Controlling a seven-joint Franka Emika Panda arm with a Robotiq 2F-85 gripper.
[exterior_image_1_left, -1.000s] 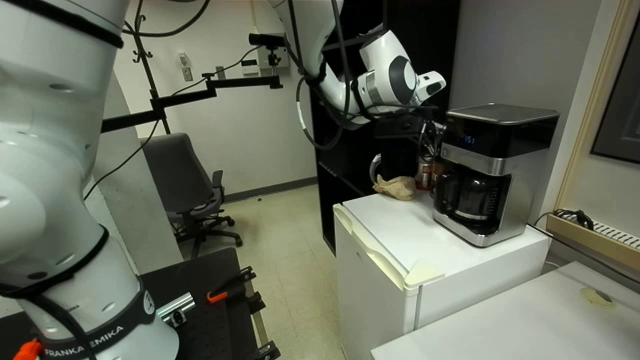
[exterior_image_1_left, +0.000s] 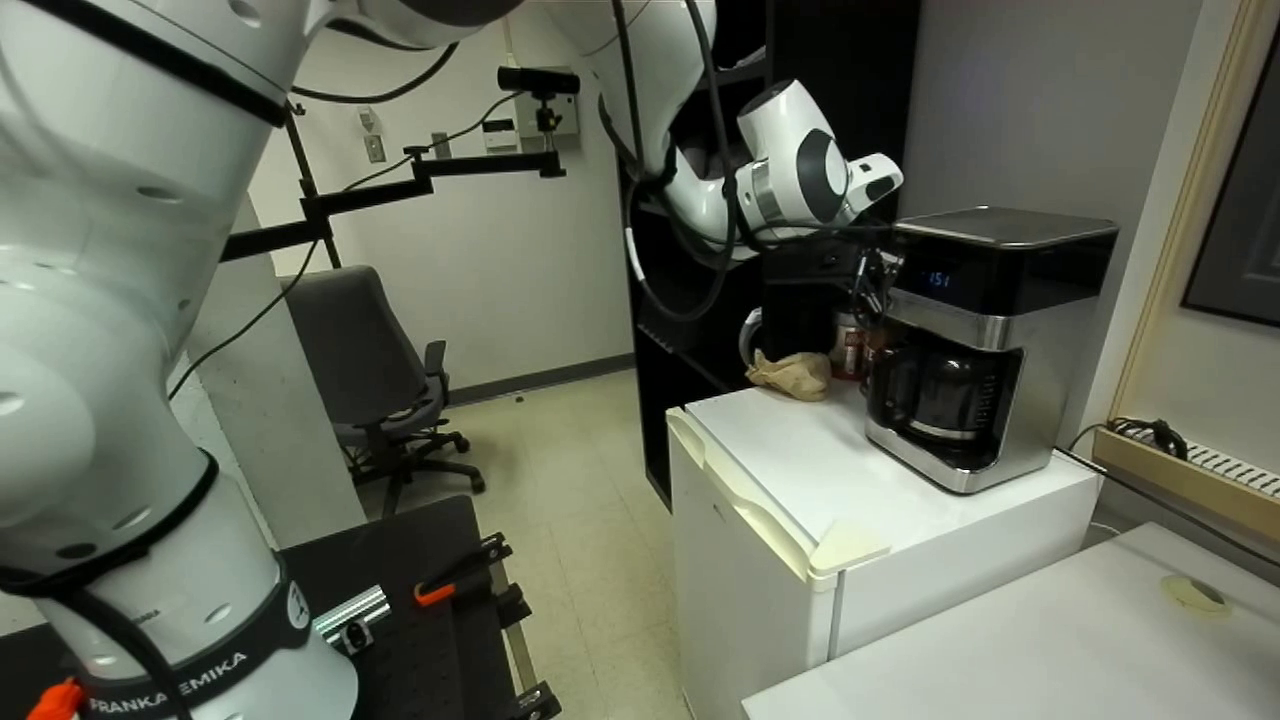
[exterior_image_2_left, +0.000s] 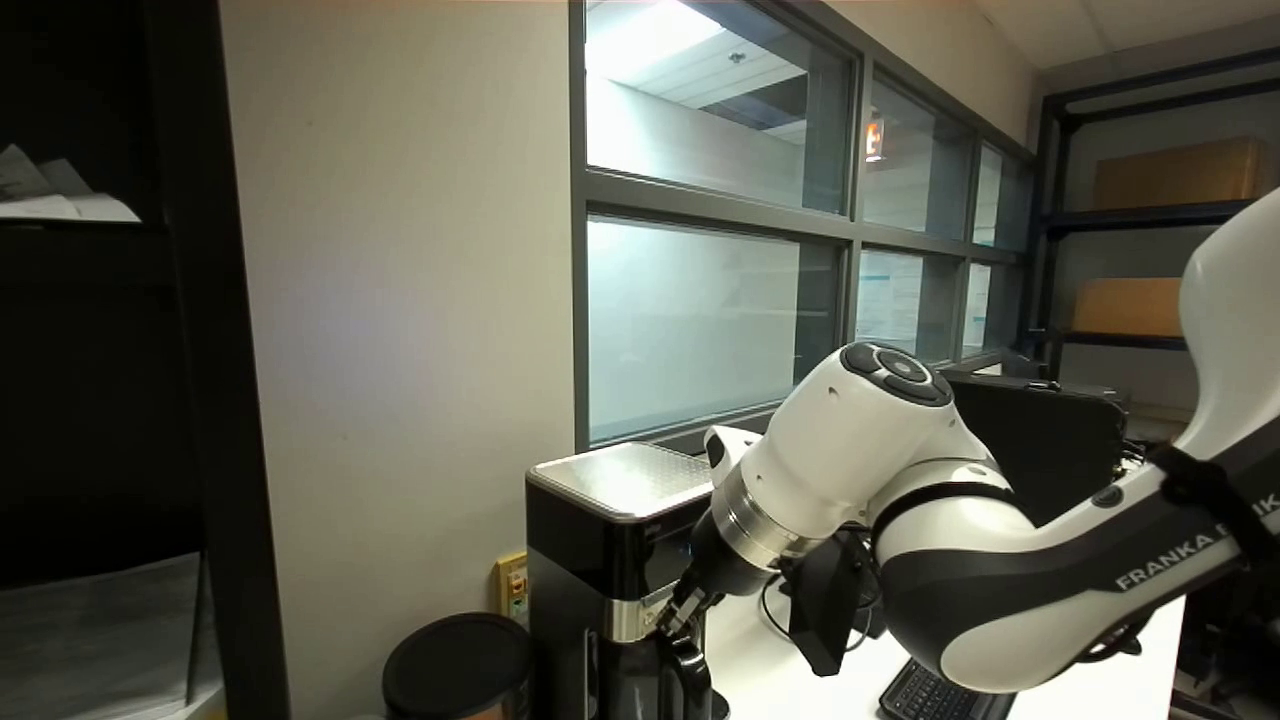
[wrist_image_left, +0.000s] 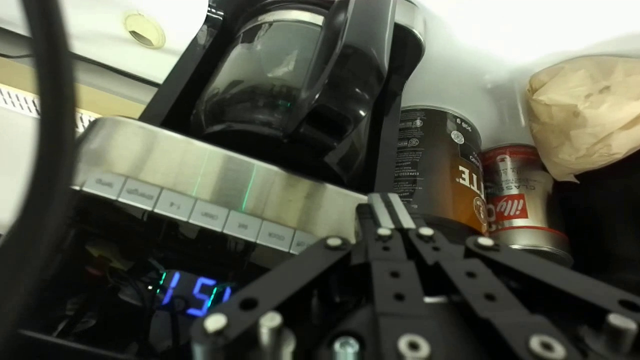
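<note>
The coffee maker (exterior_image_1_left: 1002, 288), black and steel with a lit blue display, stands on the small white fridge (exterior_image_1_left: 768, 450). Its glass carafe (wrist_image_left: 264, 72) rests inside, the black handle (wrist_image_left: 345, 90) facing outward. In the wrist view, a row of buttons (wrist_image_left: 210, 215) lies along the steel band above the display. My gripper is shut, its fingertips together at the band's end near the last buttons, with nothing visible between them. Whether the fingertips touch the panel I cannot tell. In exterior view 2 the gripper (exterior_image_2_left: 672, 622) is at the machine's front, above the carafe handle.
Beside the machine stand a dark coffee can (wrist_image_left: 441, 162) and a silver-red illy can (wrist_image_left: 519, 198). A crumpled brown paper bag (exterior_image_1_left: 794, 376) lies near them. The fridge top's front is clear. A black shelf (exterior_image_1_left: 672, 312) rises behind the arm.
My arm has moved to the right and slightly down in exterior view 1, bringing the gripper closer to the coffee maker's front panel. The machine, carafe and bag have stayed put.
</note>
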